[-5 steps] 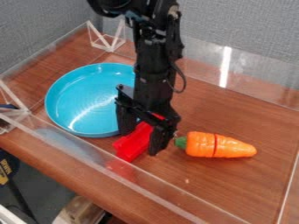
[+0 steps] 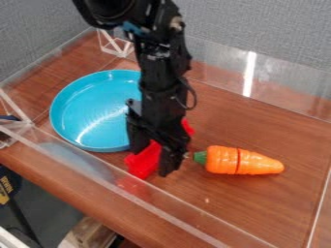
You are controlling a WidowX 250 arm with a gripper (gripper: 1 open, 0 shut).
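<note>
The black gripper is low over a red object lying between the blue plate and the carrot; the fingers partly hide the red object, and whether they hold it is unclear. The blue plate lies at the left of the wooden surface. An orange toy carrot with a green top lies to the gripper's right.
Clear plastic walls border the wooden surface. A clear plastic brace stands at the back left corner. The wood right of and in front of the carrot is mostly clear.
The gripper's fingers appear slightly closer together than one second ago, and the arm has shifted very slightly. The plate and carrot have not moved.
</note>
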